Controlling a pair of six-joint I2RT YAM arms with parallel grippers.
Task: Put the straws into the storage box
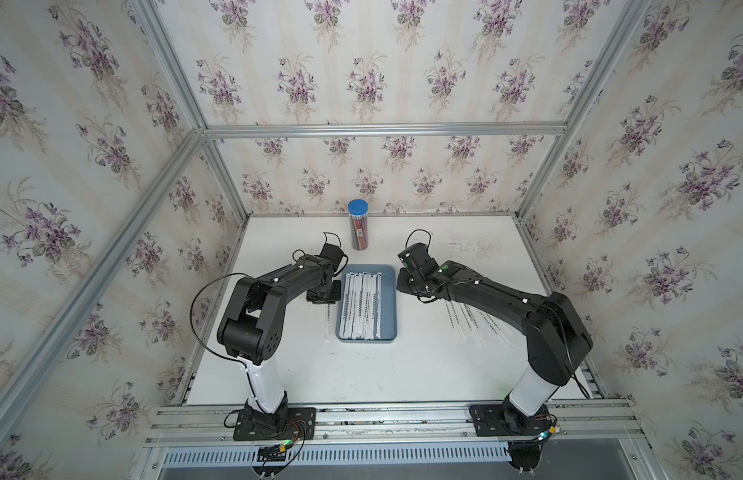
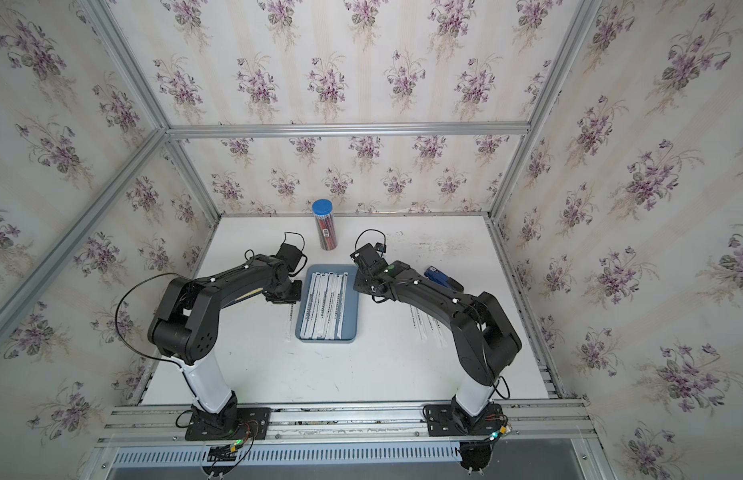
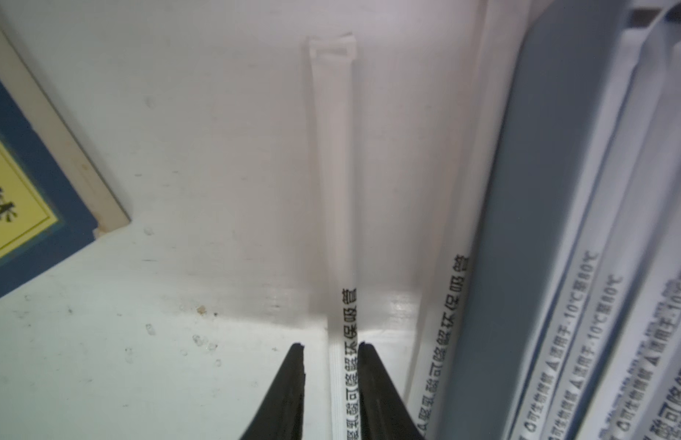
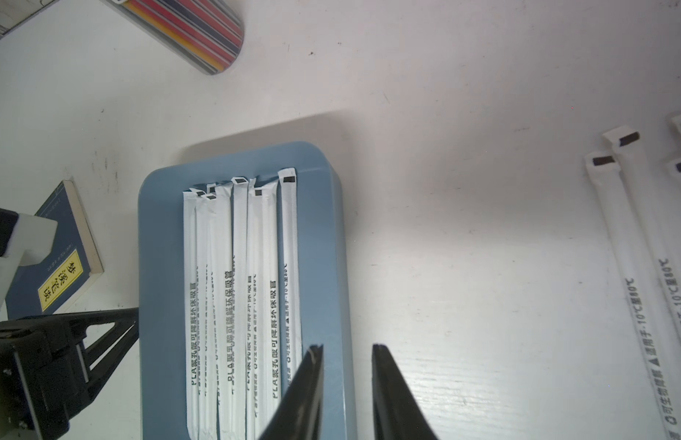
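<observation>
The blue storage box holds several white wrapped straws. My left gripper is low beside the box's left side, shut on a straw that lies between its fingertips along the table. A second straw lies between that one and the box. My right gripper hangs part open over the box's right edge, nothing seen between its fingers. More straws lie on the table to the right of the box.
A blue-lidded cylinder stands behind the box. A dark blue book lies left of the box, partly behind the left arm. Another blue object is behind the right arm. The front of the table is clear.
</observation>
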